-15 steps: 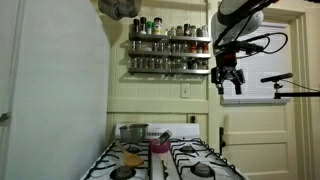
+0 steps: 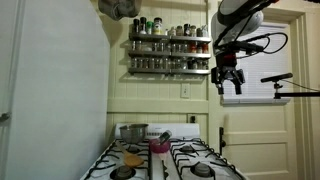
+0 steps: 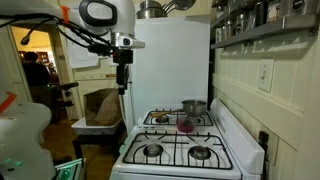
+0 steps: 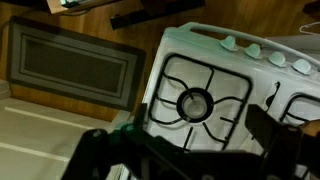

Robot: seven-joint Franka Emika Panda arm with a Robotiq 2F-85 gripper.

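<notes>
My gripper (image 2: 222,142) hangs high at the right of the stove, pointing down and open, with nothing between its fingers. From the second exterior view, the gripper (image 3: 122,90) is seen above the stove's near left edge. Below it, in the wrist view, lies the white stove (image 4: 158,118) with its black grates and a row of knobs. A metal pot (image 3: 194,106) stands on the stove at the back. Near it sits a pink-purple pot (image 3: 185,124), with a dark handle rising beside it in the first exterior view. A small orange-brown item (image 2: 133,159) lies on the left grate.
Racks of spice jars (image 2: 168,46) line the wall above the stove. A tall white panel (image 3: 172,65) stands beyond the stove. A dark mat (image 4: 75,65) lies on the wooden floor. The nearer burners (image 3: 198,153) are bare.
</notes>
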